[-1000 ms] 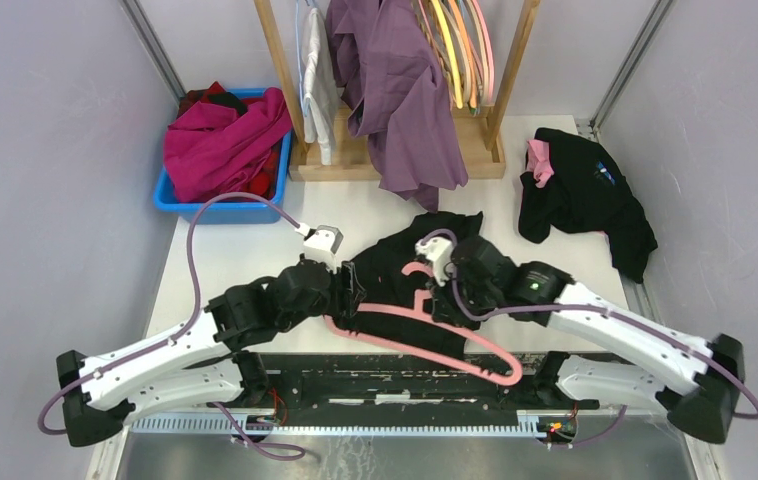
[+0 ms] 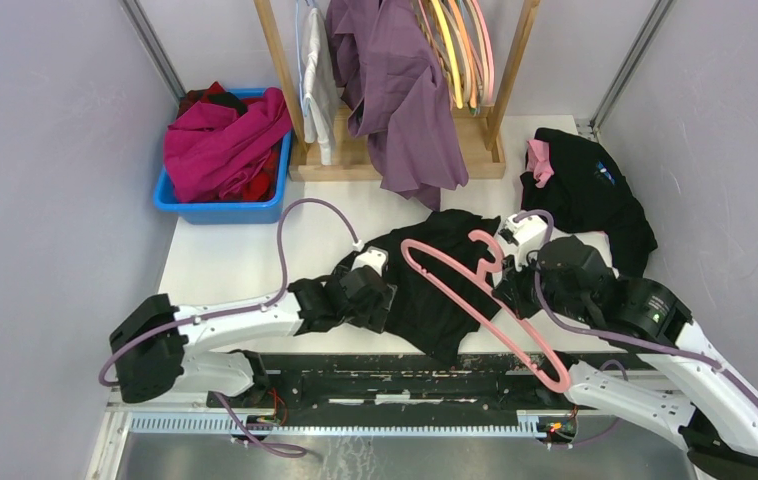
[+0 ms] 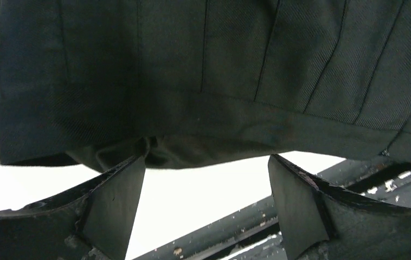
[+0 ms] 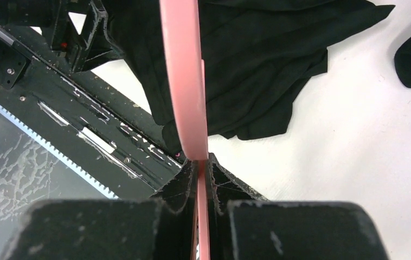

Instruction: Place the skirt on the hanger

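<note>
A black skirt (image 2: 435,290) lies on the white table between the two arms. In the left wrist view its pleated waistband (image 3: 236,119) runs just ahead of my left gripper, which stands open with no cloth between its fingers. From above, that gripper (image 2: 383,318) hovers at the skirt's left edge, its tips partly hidden. My right gripper is shut on a pink hanger (image 4: 184,81). Seen from above, the hanger (image 2: 455,297) is tilted over the right part of the skirt, its hook up by the right gripper (image 2: 505,285).
At the back, a wooden rack (image 2: 393,172) carries a purple garment (image 2: 405,110) and several hangers (image 2: 470,50). A blue basket (image 2: 225,214) of clothes stands back left. Another black garment (image 2: 590,190) lies at the right. Bare table shows left of the skirt.
The right arm has carried the hanger to the right and turned it more steeply, off the skirt's left part. My left gripper has moved right and toward the front, over the skirt's left edge.
</note>
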